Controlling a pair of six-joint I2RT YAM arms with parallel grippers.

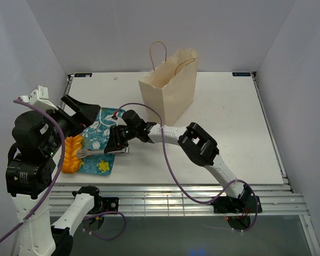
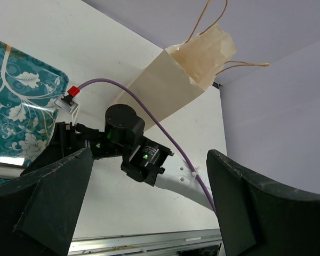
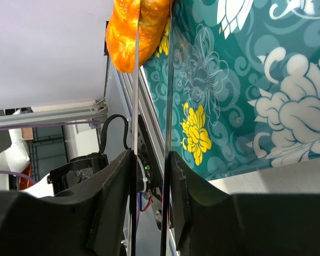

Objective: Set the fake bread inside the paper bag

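Note:
The orange fake bread (image 1: 71,154) lies at the left end of a teal floral mat (image 1: 98,130). My right gripper (image 1: 81,153) reaches low across the mat, holding metal tongs with their tips at the bread; in the right wrist view the tongs' arms run close together onto the bread (image 3: 122,40), and whether they hold it is unclear. My left gripper (image 1: 86,109) is raised over the left side, open, nothing between its fingers. The cream paper bag (image 1: 165,93) stands upright at the back centre, its mouth up, two handles on top.
The white table (image 1: 229,122) is clear on the right. Grey walls close in the back and sides. A metal rail runs along the front edge. Purple cables hang over both arms.

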